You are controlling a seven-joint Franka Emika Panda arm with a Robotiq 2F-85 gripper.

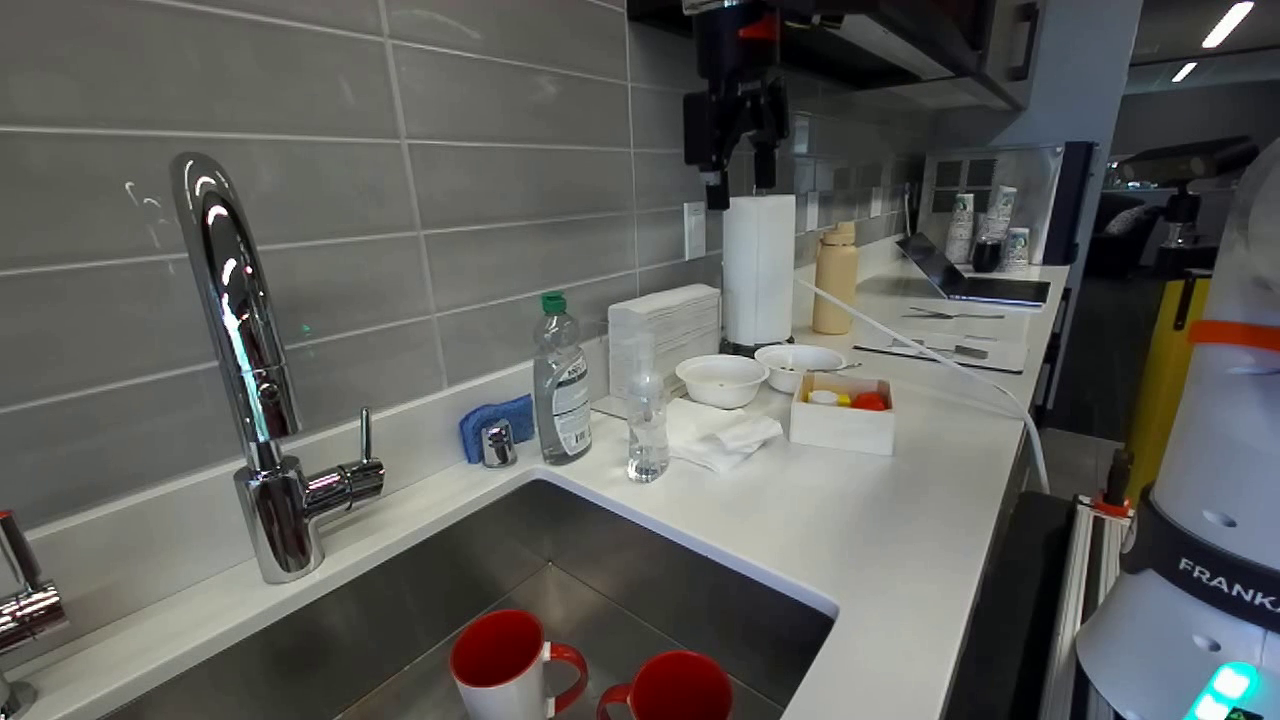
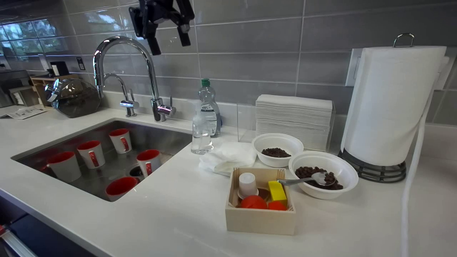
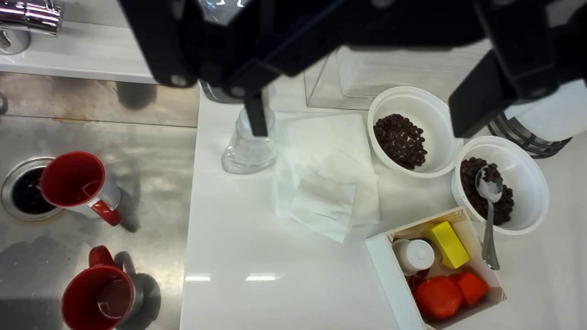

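Note:
My gripper [image 2: 170, 49] hangs high above the counter, open, its fingers wide apart with only air between them. In the wrist view two white bowls of dark brown pellets lie at the right: one bowl [image 3: 438, 118] by the napkin holder, the other bowl [image 3: 525, 189] with a spoon [image 3: 489, 192] resting in it. Below them is a wooden box [image 2: 261, 222] holding a white cup [image 2: 247, 185], a yellow block [image 2: 277, 191] and red items [image 2: 253, 202]. A crumpled white napkin [image 3: 330, 181] lies beside a clear bottle [image 2: 201, 135]. Several red-and-white mugs [image 2: 91, 155] stand in the sink.
The steel sink [image 1: 672, 558] opens left of the counter, with a tall faucet [image 1: 246, 348] behind it. Dish soap [image 1: 561, 384], a napkin stack [image 2: 293, 122] and a paper towel roll [image 2: 390, 107] line the wall. A white cable [image 2: 411, 184] crosses the right side. The front counter is clear.

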